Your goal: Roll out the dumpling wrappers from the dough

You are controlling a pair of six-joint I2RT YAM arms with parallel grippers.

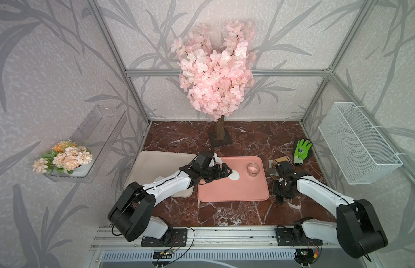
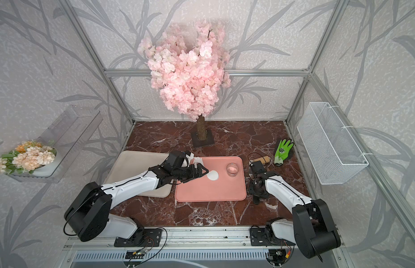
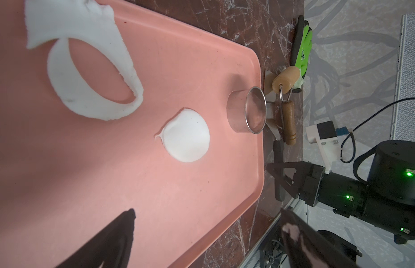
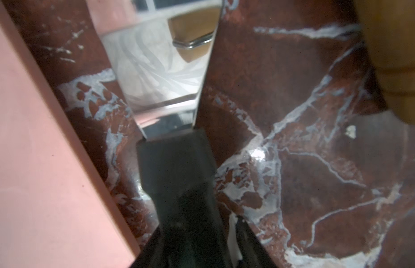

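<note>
On the pink tray, a round white wrapper lies flat with a small ragged tail at its edge. A cut-out dough sheet rests further left, partly cropped. The metal ring cutter stands near the tray's right side. My left gripper hovers over the tray beside the wrapper, open and empty. Right of the tray, my right gripper is low at the scraper's black handle, with fingers on both sides of it; how firmly they meet it is unclear. The scraper's shiny blade points away.
A wooden rolling pin and a green glove lie beyond the right gripper. On the left, a beige tray carries another white round, partly behind my left arm. The marble table's front strip is clear.
</note>
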